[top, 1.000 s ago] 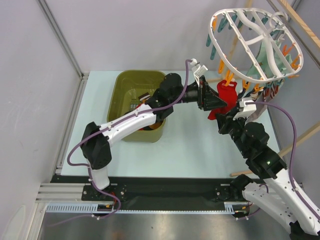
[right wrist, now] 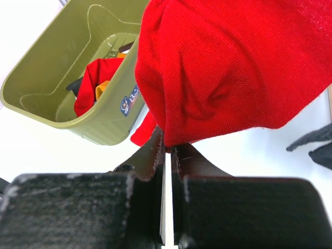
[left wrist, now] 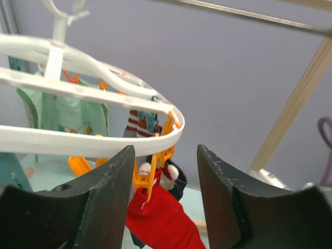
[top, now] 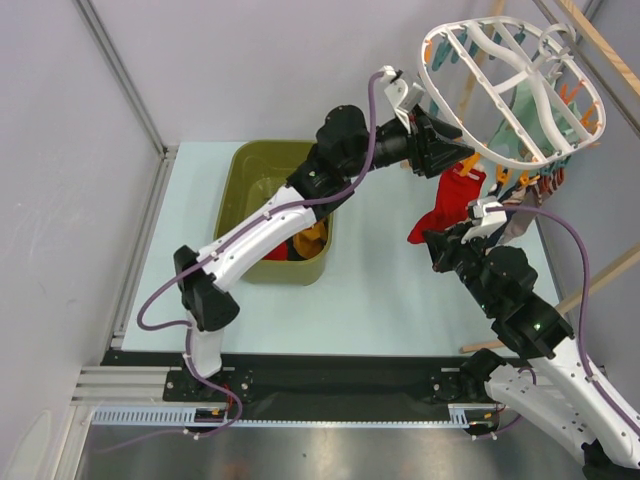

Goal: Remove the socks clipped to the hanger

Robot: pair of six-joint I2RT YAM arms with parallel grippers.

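Note:
The red sock (top: 452,206) hangs from orange clips at the front edge of the white hanger (top: 512,117). In the left wrist view its top (left wrist: 158,210) is held by an orange clip (left wrist: 148,178). My left gripper is part open, its fingers apart, with the clip and the hanger's rim showing in the gap beyond them. Low on the sock, my right gripper is shut, the cloth (right wrist: 218,78) gathered at its fingertips. The sock hides the very tips in the right wrist view.
An olive bin (top: 232,192) with red, orange and dark socks stands on the left of the pale table. Other clips, a green cloth (top: 535,118) and dark and striped socks hang close by on the hanger. Wooden poles (top: 612,268) stand on the right.
My left gripper moved up and right from beside the sock to the hanger's front edge. The right gripper shifted slightly left, the sock's lower end with it.

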